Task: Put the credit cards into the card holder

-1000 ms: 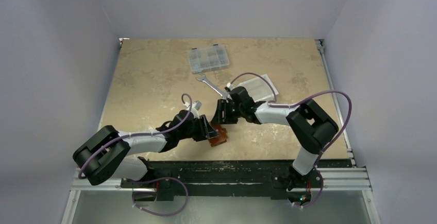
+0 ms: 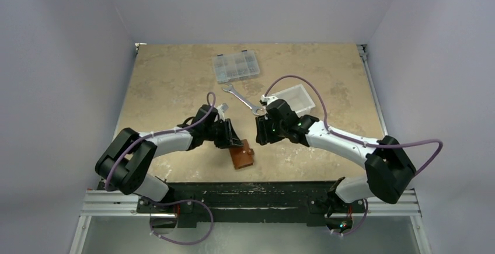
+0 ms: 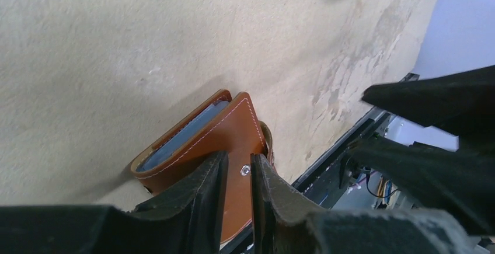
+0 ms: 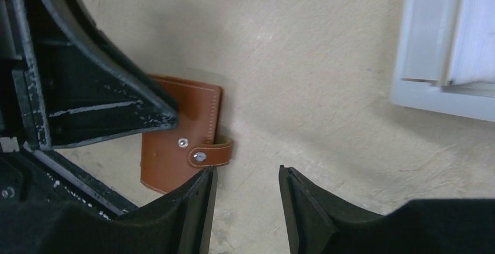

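The brown leather card holder (image 2: 242,158) lies near the table's front edge. In the left wrist view, the mouth of the card holder (image 3: 236,127) gapes a little, and a grey-blue layer shows inside it; whether that is cards or lining I cannot tell. My left gripper is over the holder's back part, slightly open, with a narrow gap between its fingertips and brown leather visible beyond. To the holder's right hovers my right gripper, open and empty above bare table. No separate credit card can be made out.
A white box (image 2: 296,98) stands behind the right arm. A wrench (image 2: 240,97) and a clear divided case (image 2: 236,65) lie farther back. The two grippers are close together near the holder. Bare table extends to the left and right.
My right gripper has moved right, off the holder. The left arm has moved slightly farther back over the table. The holder has shifted slightly left.
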